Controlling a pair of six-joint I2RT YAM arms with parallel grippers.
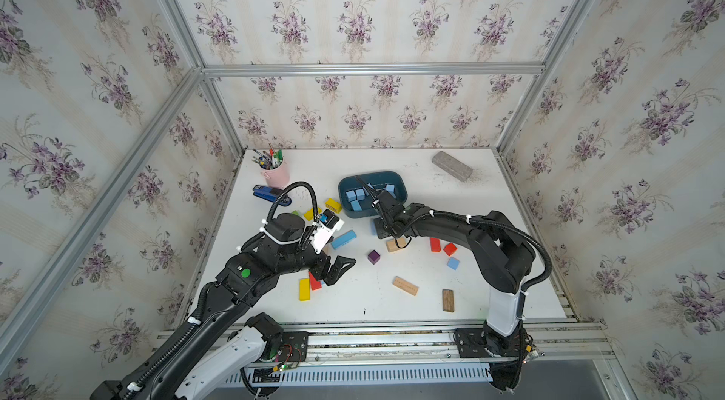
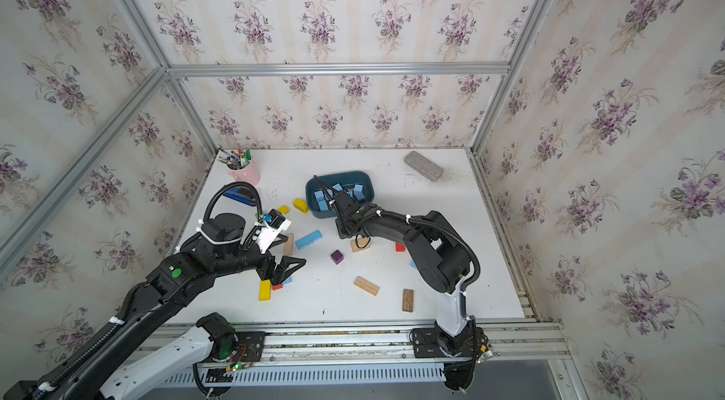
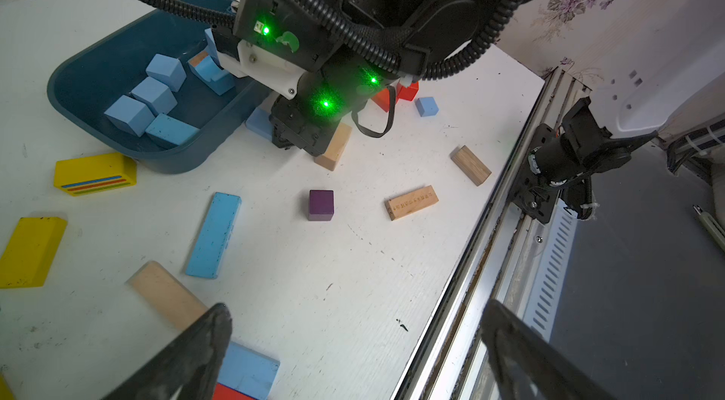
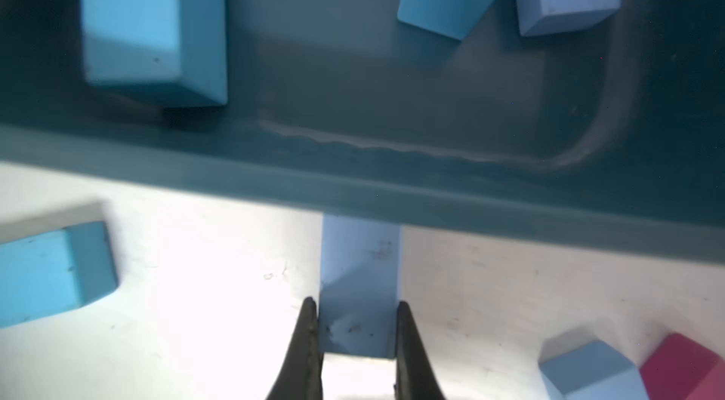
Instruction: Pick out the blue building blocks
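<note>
A teal bin (image 4: pixel 453 196) holds several blue blocks. Just in front of it, in the right wrist view, a blue block (image 4: pixel 359 279) lies with its near end between the fingertips of my right gripper; whether they grip it is unclear. My left gripper (image 1: pixel 338 270) stands open over the front left. Other blue pieces lie on the table: a long light-blue block (image 3: pixel 213 234), a flat one (image 3: pixel 245 370) near my left gripper, and a small cube (image 3: pixel 426 105) at the right.
Yellow blocks (image 3: pixel 94 173), wooden blocks (image 3: pixel 411 202), a purple cube (image 3: pixel 321 205) and red blocks (image 1: pixel 435 244) lie around. A pink pen cup (image 1: pixel 275 173) and grey brick (image 1: pixel 451 164) stand at the back. The back right is mostly clear.
</note>
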